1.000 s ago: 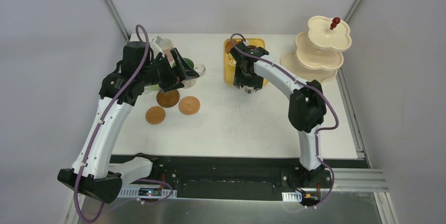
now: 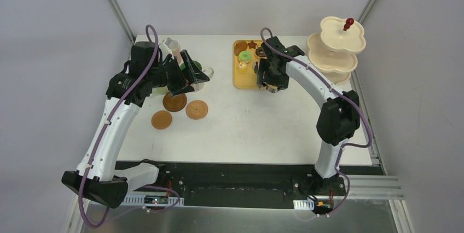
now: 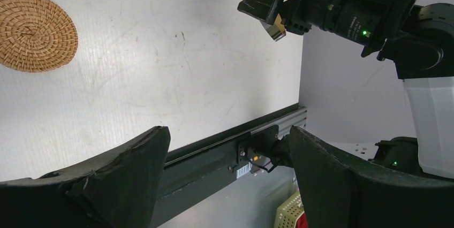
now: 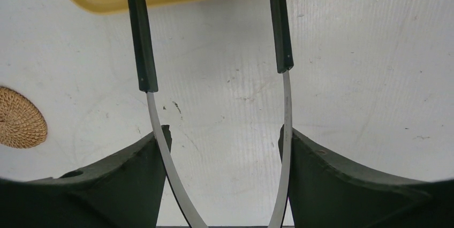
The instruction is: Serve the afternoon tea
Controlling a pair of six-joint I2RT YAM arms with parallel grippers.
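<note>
Metal tongs (image 4: 287, 105) with dark sleeves are gripped between the fingers of my right gripper. Their two arms stand spread apart, and their far ends run off the top of the right wrist view. From above, the right gripper hangs at the front right edge of the yellow tray (image 2: 247, 84), covering part of it. In the tray lie a green ring (image 2: 244, 56), a yellow sweet (image 2: 242, 68) and a brown star (image 2: 252, 45). Over the cups on the left, my left gripper stands open and empty. A tiered cream stand (image 2: 337, 36) is at the right.
Round woven coasters (image 2: 197, 109) lie at the left front. A pink cup (image 2: 174, 48) and a clear cup handle (image 2: 208, 71) show around the left gripper, which hides other items. The middle and front of the white table (image 2: 246, 134) are free.
My right gripper has moved to the right with the tongs, from the tray's middle to its right side, uncovering several sweets. The left arm shifted slightly.
</note>
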